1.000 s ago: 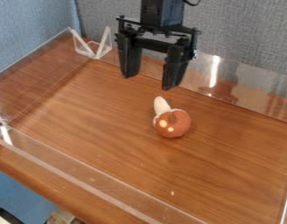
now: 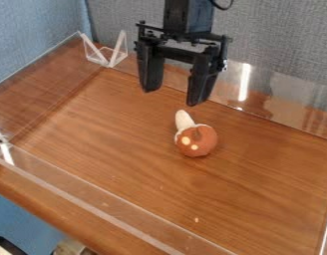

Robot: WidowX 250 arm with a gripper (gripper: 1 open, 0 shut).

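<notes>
My black gripper [image 2: 174, 82] hangs from the top centre of the view, its two fingers wide apart with nothing between them. Below it and slightly to the right, a small toy mushroom [image 2: 195, 140] with a reddish-orange, light-spotted cap and a pale stem lies on its side on the wooden table [image 2: 127, 159], apart from the gripper.
Clear low walls [image 2: 140, 232] edge the table. A clear plastic bracket [image 2: 105, 55] sits at the back left corner. A grey padded wall stands behind. The table around the mushroom is bare.
The gripper has shifted very slightly to the right. The mushroom has not moved.
</notes>
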